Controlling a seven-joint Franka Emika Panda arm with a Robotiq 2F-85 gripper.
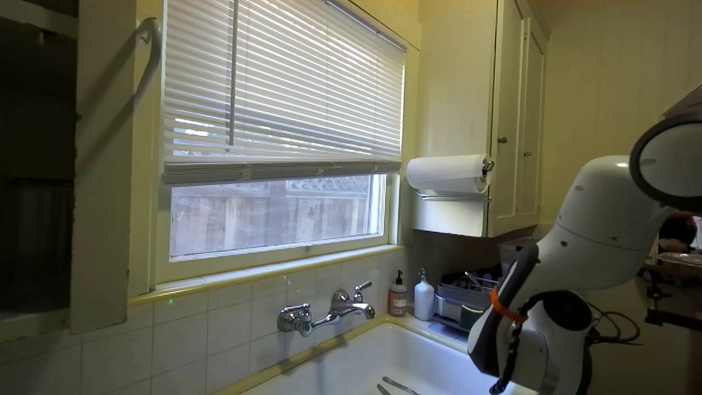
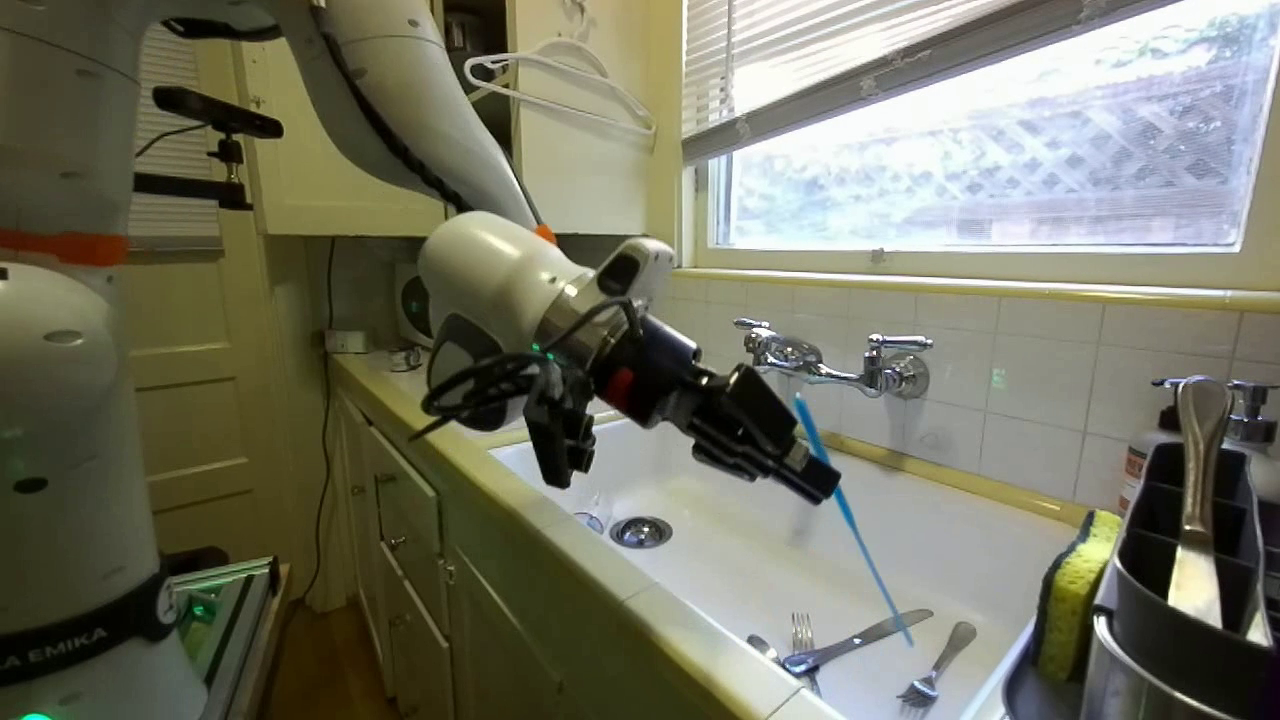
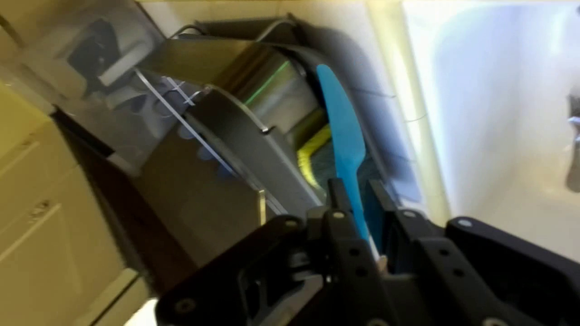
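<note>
A blue knife-like utensil hangs over the sink, tilted, with my gripper shut on it. In the wrist view, the broad blue blade extends beyond the gripper, and its narrow part passes between the fingers. Its far end overlaps the dish rack in that view, though the distance between them is unclear. Exterior view 1 shows the arm at the right, but neither the blue utensil nor the fingers can be made out there.
Inside the white sink lie a silver knife, two forks and other cutlery. The faucet juts from the tiled wall. A cutlery holder and yellow sponge stand at the sink's right end. Two soap bottles sit nearby.
</note>
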